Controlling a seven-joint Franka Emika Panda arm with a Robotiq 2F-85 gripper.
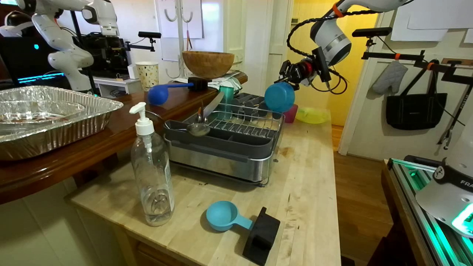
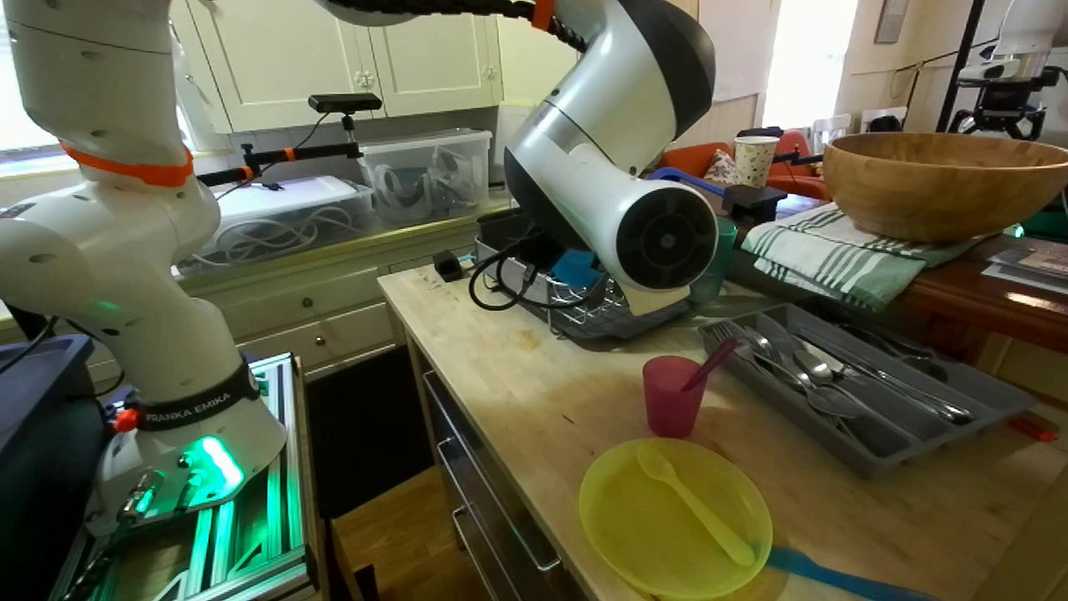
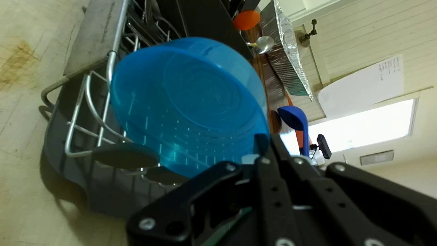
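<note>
A translucent blue bowl (image 3: 188,102) fills the middle of the wrist view, tipped on its side. My gripper is shut on its rim, with the fingertips at the bowl's right edge. In exterior view 1 the bowl (image 1: 279,97) hangs from the gripper (image 1: 286,81) over the far right end of the dish rack (image 1: 221,162). The wire rack (image 3: 110,73) passes below and behind the bowl in the wrist view; whether the two touch, I cannot tell. My arm covers most of the bowl (image 2: 576,269) in exterior view 2.
Beyond the rack stand a pink cup (image 2: 672,397), a yellow plate (image 2: 616,531) and a cutlery tray (image 2: 871,441). A soap bottle (image 1: 153,177) and a light-blue scoop (image 1: 223,215) occupy the near counter. Bare counter runs along the rack's right side in exterior view 1.
</note>
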